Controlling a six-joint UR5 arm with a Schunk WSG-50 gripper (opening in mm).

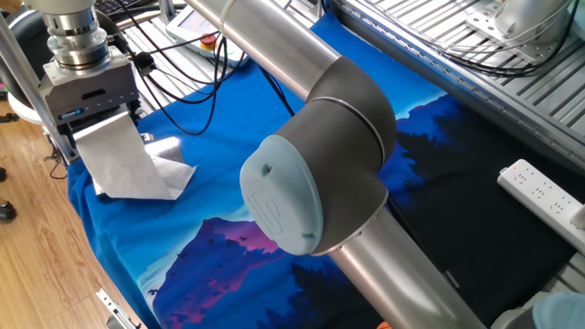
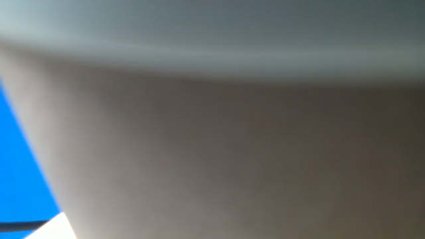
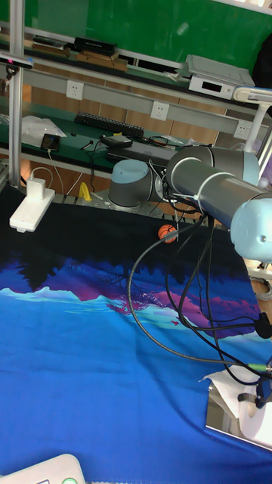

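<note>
At the left of exterior view 1, my gripper (image 1: 108, 137) points down over the blue cloth near the table's edge. A white sheet (image 1: 121, 157), paper or thin fabric, rises right up to the gripper body and covers most of its fingers. Its lower part folds out over a shiny flat object (image 1: 166, 148) on the cloth. In exterior view 3 the white sheet (image 3: 230, 387) lies partly over the shiny flat object (image 3: 225, 421), with dark gripper parts beside it at the right edge. Whether the fingers are closed on the sheet cannot be made out.
The printed cloth (image 1: 210, 187) has a wide clear area. A white power strip (image 3: 32, 208) stands on its dark end. Cables (image 3: 173, 323) hang in loops above the cloth. An orange ball-like object (image 3: 168, 233) is near the arm base. Exterior view 2 is nearly filled by a blurred arm part (image 2: 232, 146).
</note>
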